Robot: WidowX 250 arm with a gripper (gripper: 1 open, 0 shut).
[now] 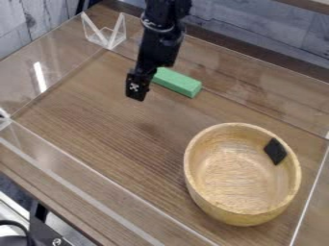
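The black gripper (140,86) is low over the wooden table (103,135) in the upper middle, open, its arm reaching down from the top of the view. Just right of it lies a green block (176,84). Whether the fingers touch the table is hard to tell.
A large round beige bowl (241,187) with a black patch on its rim fills the lower right. A clear plastic object (103,31) stands at the back left. The left and middle of the table are clear.
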